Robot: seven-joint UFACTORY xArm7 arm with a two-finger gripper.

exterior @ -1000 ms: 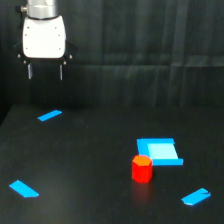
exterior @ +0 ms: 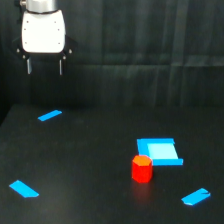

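Observation:
High at the far left, my gripper (exterior: 45, 67) hangs over the back of the table, its two thin fingers apart and nothing between them. A small red block (exterior: 142, 170) stands on the dark table, right of centre and towards the front. Just behind it lies a blue-bordered square with a pale middle (exterior: 163, 151). In this view the block overlaps the square's front left corner; whether the two touch, I cannot tell. The gripper is well away from both.
Blue tape strips lie at the back left (exterior: 50, 115), the front left (exterior: 23, 189) and the front right (exterior: 196, 197). Dark curtains (exterior: 140, 60) hang behind. The table's middle and left are otherwise bare.
My gripper has risen slightly. The red block, the blue square and the tape strips have not moved.

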